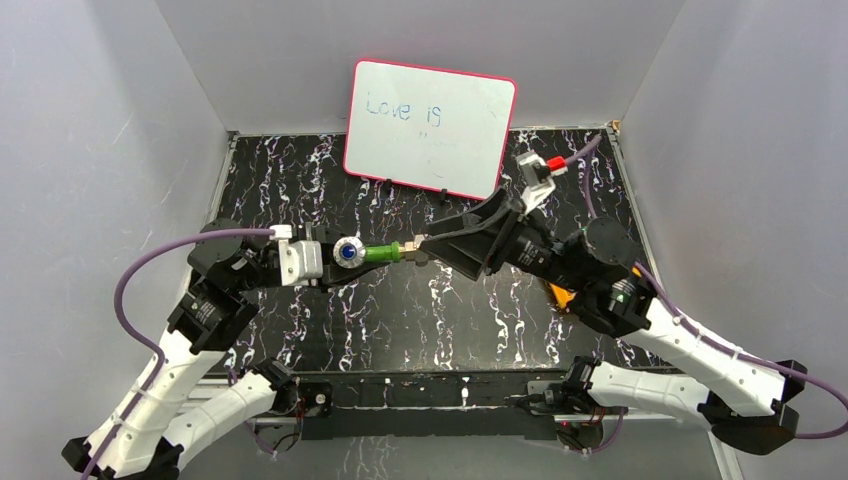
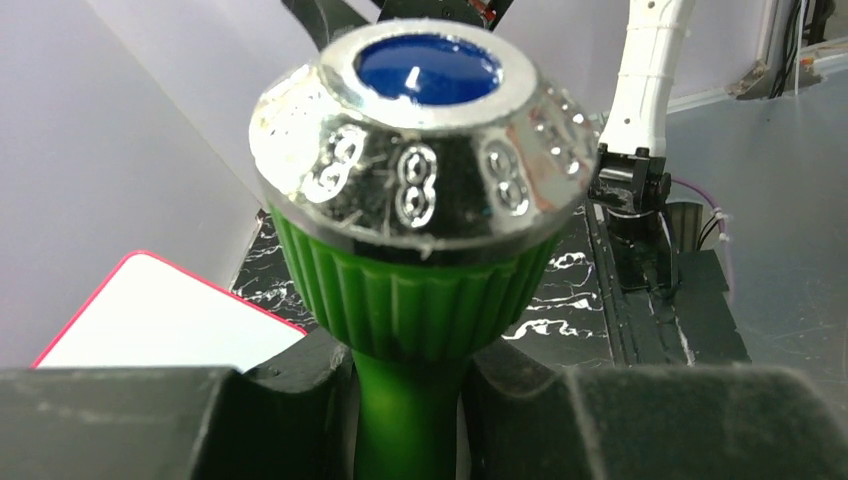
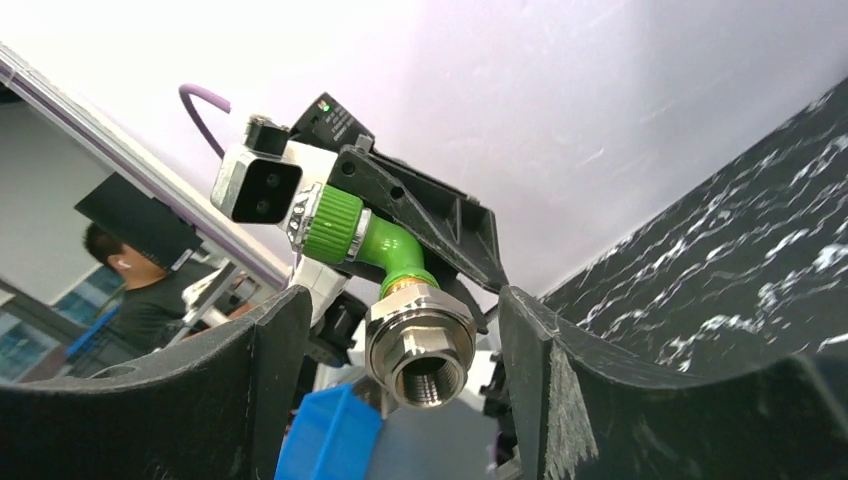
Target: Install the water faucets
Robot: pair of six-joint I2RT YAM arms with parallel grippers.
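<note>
The faucet [image 1: 380, 253] has a green elbow body, a chrome-and-green knob with a blue centre [image 2: 428, 68], and a silver-coloured hex nut [image 3: 418, 330] with a threaded end. My left gripper is shut on its green neck, holding it in the air, knob facing up in the top view. From the right, my right gripper reaches the nut end. Its fingers [image 3: 275, 350] stand apart, with the nut showing between them and a gap on either side, so it is open. Contact with the nut cannot be made out.
At the back, a whiteboard [image 1: 430, 130] with a red rim leans over the black marbled table [image 1: 400, 320]. An orange object [image 1: 562, 297] lies partly hidden under the right arm. Grey walls close both sides; the table's middle front is clear.
</note>
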